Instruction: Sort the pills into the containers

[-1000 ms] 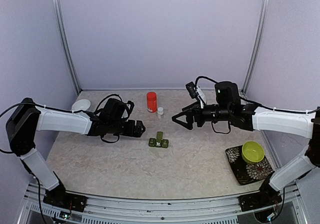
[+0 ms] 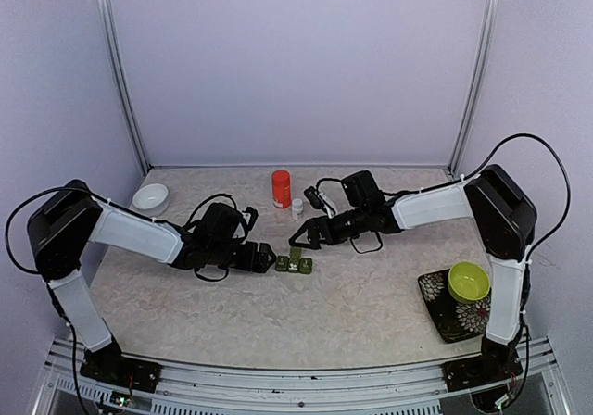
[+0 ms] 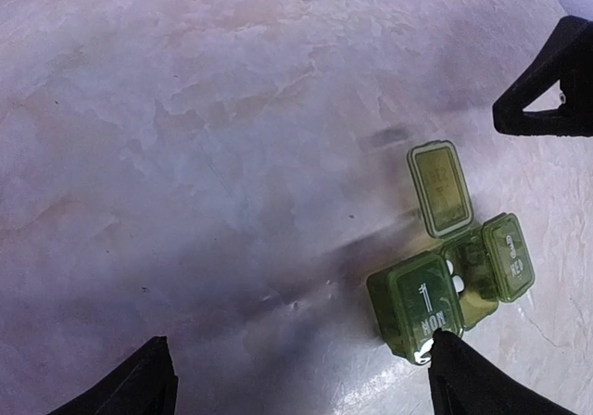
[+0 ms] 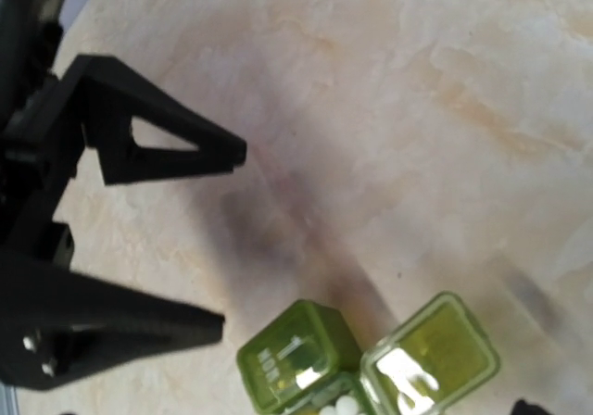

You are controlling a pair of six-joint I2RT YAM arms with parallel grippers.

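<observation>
A green pill organizer (image 2: 293, 265) stands mid-table, its middle compartment's lid (image 3: 439, 188) flipped open, white pills (image 4: 346, 406) inside, the side lids shut. My left gripper is open, low beside the organizer's left compartment, nothing between its fingers. My right gripper is open and empty, just above and behind the organizer on its right. A white bottle (image 2: 296, 208) stands behind the organizer, next to a red canister (image 2: 281, 190).
A white bowl (image 2: 150, 197) sits at the back left. A green bowl (image 2: 469, 282) rests on a dark patterned tray (image 2: 439, 311) at the front right. The front middle of the table is clear.
My right gripper has moved left and lower, closer to the organizer. My left gripper has moved a little rightward and toward the front, nearer the organizer. Both remain open.
</observation>
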